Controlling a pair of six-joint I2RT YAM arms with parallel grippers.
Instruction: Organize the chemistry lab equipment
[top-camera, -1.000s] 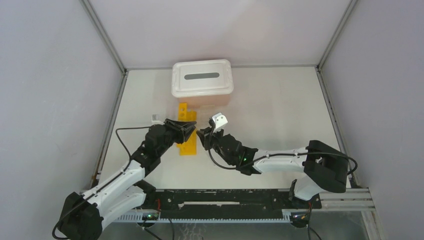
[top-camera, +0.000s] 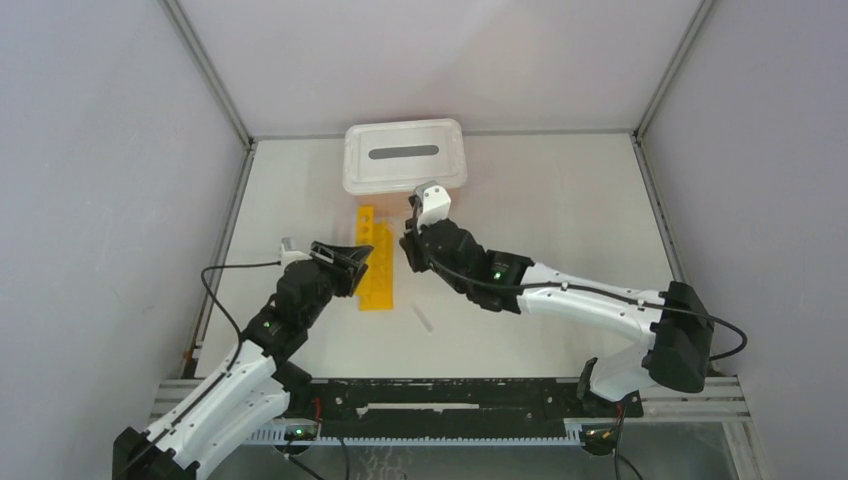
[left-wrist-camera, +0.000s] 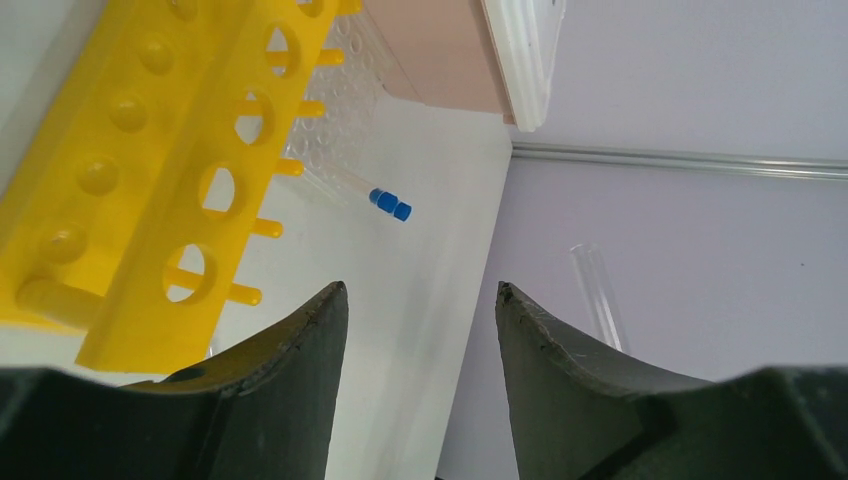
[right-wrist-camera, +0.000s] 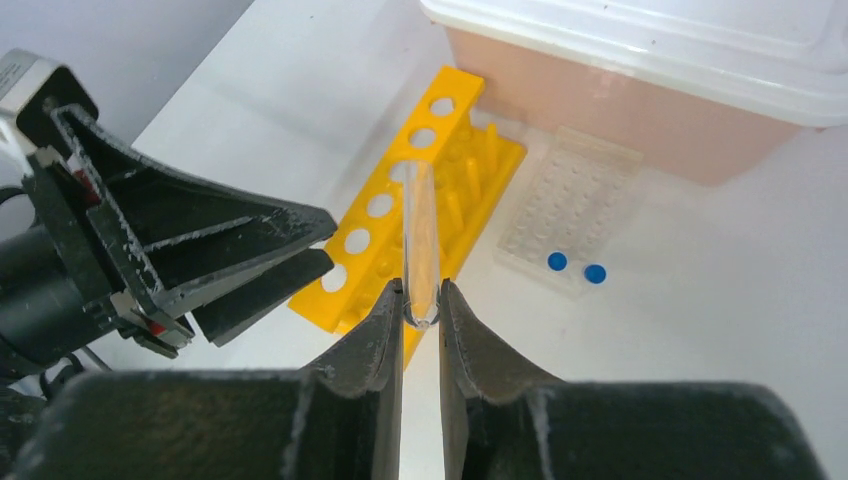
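Observation:
My right gripper is shut on a clear tube, which sticks out beyond its fingertips. In the left wrist view, part of a clear tube shows in mid-air; its lower end is hidden behind a finger. My left gripper stands open and empty, its tips close to the yellow rack. The rack has a row of round holes and short pegs; no tube shows in the visible holes. Beside it, a clear rack carries two blue caps, one of them a near cap.
A lidded box with a slot in its top stands at the back, just behind the racks. A thin clear piece lies on the table in front. Table right of the box is free.
My left gripper has drawn back to the left, away from the right one. The right gripper has shifted slightly toward the back, and the gap between the two arms has widened.

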